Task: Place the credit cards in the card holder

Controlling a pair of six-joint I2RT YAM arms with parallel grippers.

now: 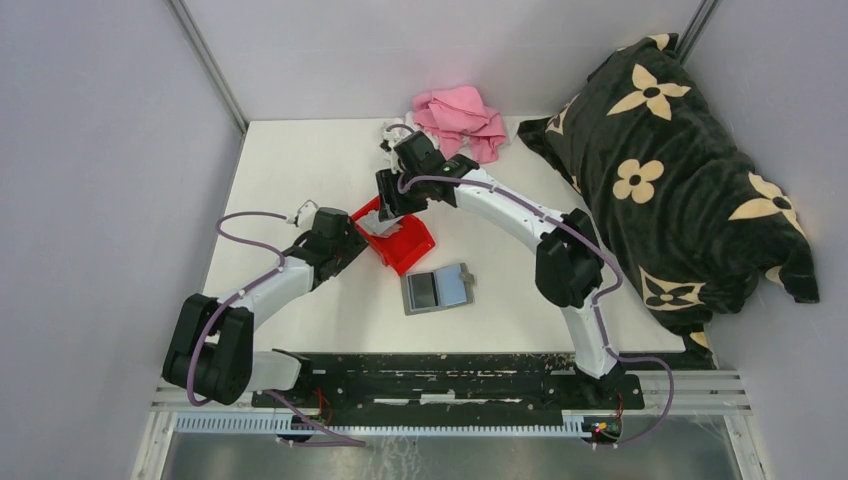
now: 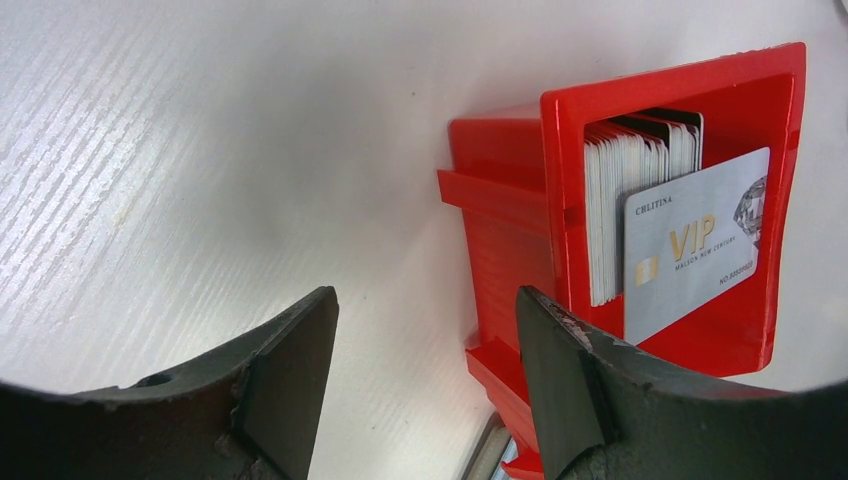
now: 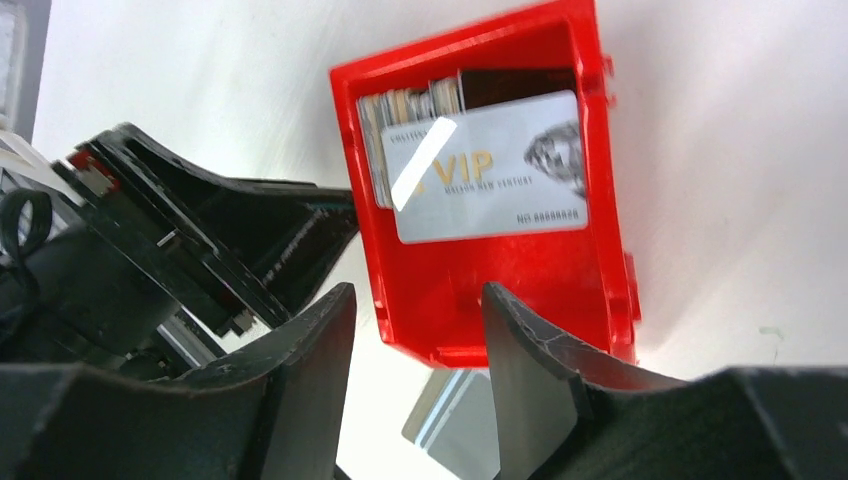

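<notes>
The red card holder stands near the middle of the table. Inside it, a silver VIP credit card leans in front of a tight row of cards, with a dark card partly showing behind. My left gripper stands at the holder's left side, its fingers apart and empty; one finger overlaps the holder's side in view, and I cannot tell whether they touch. My right gripper hovers above the holder, fingers apart, nothing between them. The VIP card lies beyond its fingertips.
A flat grey tray with dark and light-blue panels lies in front of the holder. Pink cloth is heaped at the back edge, and a dark flowered cushion fills the right side. Bare table lies between the tray and cushion.
</notes>
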